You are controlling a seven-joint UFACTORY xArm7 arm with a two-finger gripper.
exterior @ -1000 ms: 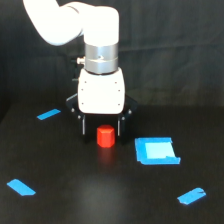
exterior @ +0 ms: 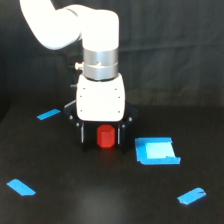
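Note:
A white robot arm reaches down from the top centre to its gripper (exterior: 105, 136), whose two dark fingers stand one on each side of a small red object (exterior: 105, 136) on the black table. Whether the fingers touch the object or stand slightly apart from it is hard to tell. To the right lies a white square (exterior: 159, 150) edged with blue tape.
Short strips of blue tape lie at the back left (exterior: 49, 114), front left (exterior: 21, 187) and front right (exterior: 191, 195). The black table (exterior: 105, 195) is otherwise clear, with a dark backdrop behind it.
The gripper has moved slightly down around the red object. The red object is in about the same place.

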